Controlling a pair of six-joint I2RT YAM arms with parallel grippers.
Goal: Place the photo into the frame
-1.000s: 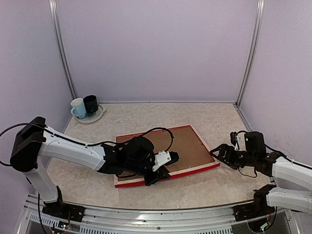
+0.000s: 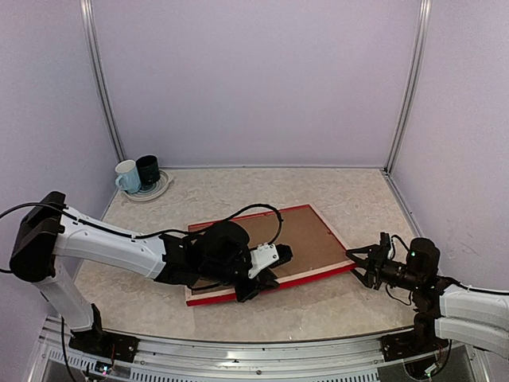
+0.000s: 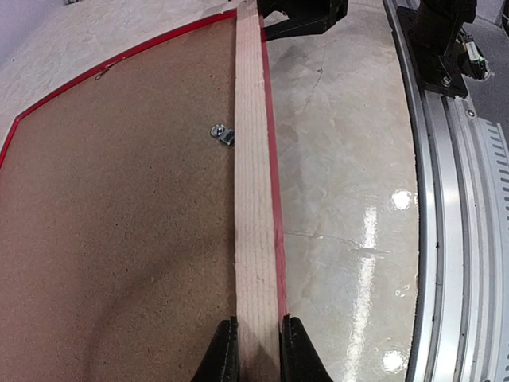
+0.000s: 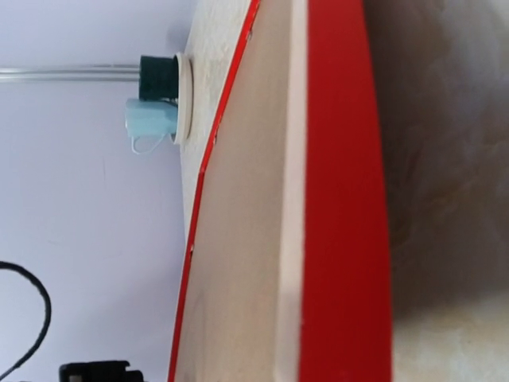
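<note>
A large frame (image 2: 306,239) with red-and-wood rims and a brown backing board (image 3: 127,207) lies face down on the table. My left gripper is shut on its near wooden rim (image 3: 254,183). My right gripper (image 2: 362,267) sits at the frame's near right corner; in the right wrist view the red rim (image 4: 342,191) fills the middle, and its fingertips are out of sight there, so how far they are open is unclear. Small metal clips (image 3: 223,134) show on the board. I see no separate photo.
A light blue mug (image 2: 127,175) and a dark mug (image 2: 148,169) stand on a saucer (image 2: 159,191) at the back left. The back right of the table is clear. A metal rail (image 2: 238,350) runs along the front edge.
My right arm has moved lower, with its gripper now tilted at the frame's corner. The left gripper stays on the rim with little visible movement.
</note>
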